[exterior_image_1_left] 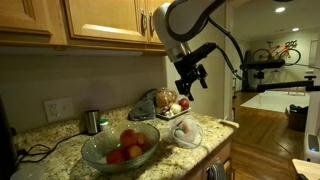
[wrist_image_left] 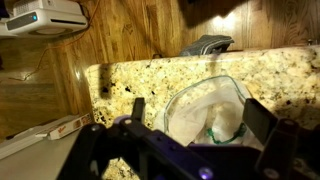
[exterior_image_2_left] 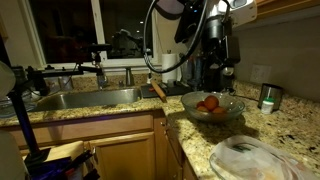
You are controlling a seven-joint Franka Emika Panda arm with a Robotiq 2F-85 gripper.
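Observation:
My gripper (exterior_image_1_left: 193, 88) hangs in the air above the counter, well clear of everything on it. In the wrist view the gripper stands open, with nothing held between its fingers. Below it lies a clear plastic container (wrist_image_left: 178, 118) with whitish and green contents too blurred to name. The same container (exterior_image_1_left: 186, 134) sits near the counter's front edge, right of a large grey-green bowl (exterior_image_1_left: 95, 152). Reddish round fruit (exterior_image_1_left: 128, 138) fills part of that bowl. In exterior view 2 the container (exterior_image_2_left: 240, 160) is in the foreground and the bowl (exterior_image_2_left: 225, 116) behind it.
A basket of fruit (exterior_image_1_left: 180, 107) stands at the counter's far end, against a dark cloth item (exterior_image_1_left: 145, 107). A metal canister (exterior_image_1_left: 92, 122) is near the wall. Cabinets (exterior_image_1_left: 105, 20) hang overhead. Speckled counter (wrist_image_left: 125, 85) shows bare beside the container.

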